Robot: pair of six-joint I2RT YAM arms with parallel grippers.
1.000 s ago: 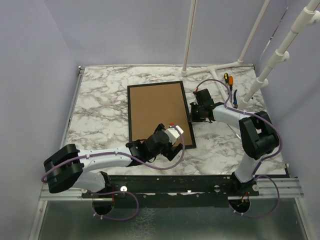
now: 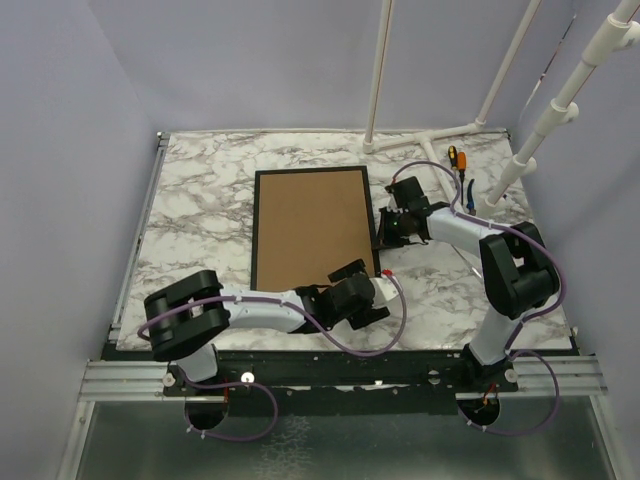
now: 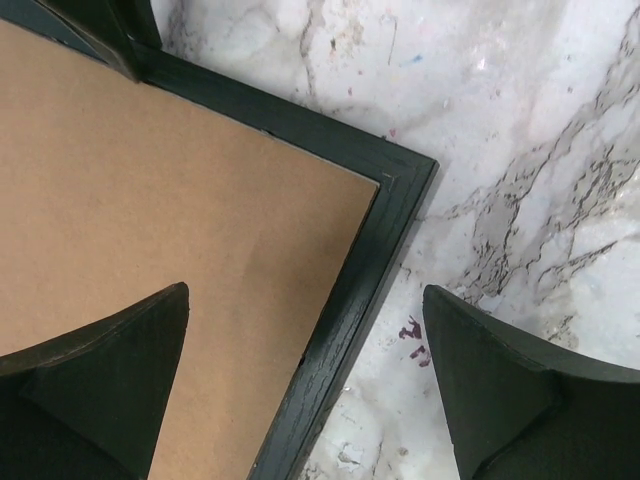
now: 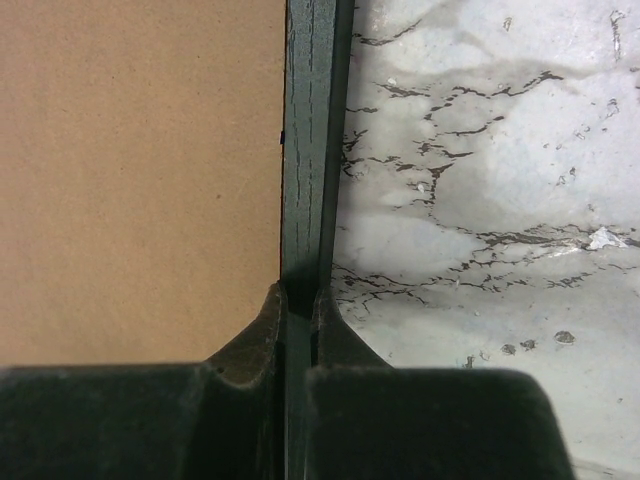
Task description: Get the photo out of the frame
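The picture frame (image 2: pixel 374 215) lies back side up on the marble-patterned table, with a brown backing board (image 2: pixel 312 225) inside its dark green-black border. In the right wrist view, my right gripper is shut on the frame's right-hand border (image 4: pixel 308 150). My left gripper hangs open above the near right corner of the frame, its fingers (image 3: pixel 110 380) spread on either side of the border (image 3: pixel 335 330), holding nothing. At the upper left of the left wrist view, part of the right gripper shows against the border. No photo is visible.
Several hand tools, among them an orange-handled screwdriver (image 2: pixel 461 163), lie at the back right beside white pipes (image 2: pixel 440 170). The table (image 2: pixel 195 200) left of the frame is clear.
My left arm has moved right, over the near right corner. The frame has turned slightly, its near side shifting left. My right gripper has kept its place on the border.
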